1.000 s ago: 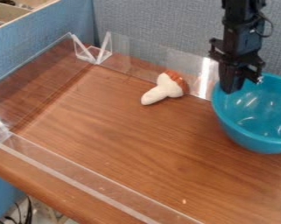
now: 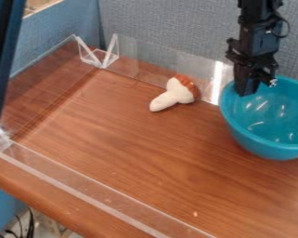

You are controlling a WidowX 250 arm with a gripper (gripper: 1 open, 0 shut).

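My black gripper (image 2: 248,82) hangs at the upper right, its tip reaching down over the left rim of a large teal bowl (image 2: 265,130). The fingertips are dark and small here, and I see nothing held between them. A white mushroom-shaped toy (image 2: 174,95) with an orange-red patch lies on the wooden surface (image 2: 133,167) to the left of the bowl, apart from the gripper.
Clear plastic edging (image 2: 96,195) runs along the front left and the back of the wooden surface, with a clear corner bracket (image 2: 99,59) at the back left. Grey padded walls stand behind. The middle and front of the surface are clear.
The arm has shifted slightly over the last second at the bowl's left rim. The toy looks essentially unmoved, and the bowl has shifted slightly to the left.
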